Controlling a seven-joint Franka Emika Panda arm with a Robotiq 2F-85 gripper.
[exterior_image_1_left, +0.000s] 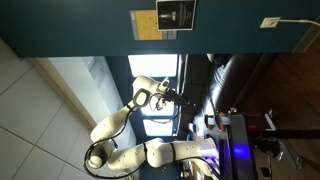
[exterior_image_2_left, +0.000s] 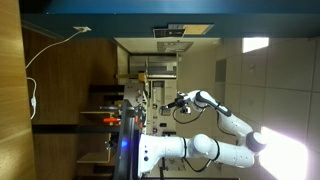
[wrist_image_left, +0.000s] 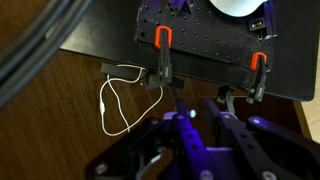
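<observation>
My gripper stands only partly open in the wrist view, its two fingers close together and nothing held between them. Orange marks two clamps on the table's edge. Beyond the fingers lies the dark, perforated edge of the table (wrist_image_left: 200, 58). A white round dish (wrist_image_left: 236, 5), cut off by the frame's top, sits past the fingers on that table. In exterior view 1 the gripper (exterior_image_1_left: 181, 99) is raised well clear of the table; it is small and dark there.
Wooden floor (wrist_image_left: 60, 125) with a white cable (wrist_image_left: 113, 112) shows beside the table. In exterior view 1 the table (exterior_image_1_left: 241, 150) carries several small items, too dim to name. Open air surrounds the raised arm.
</observation>
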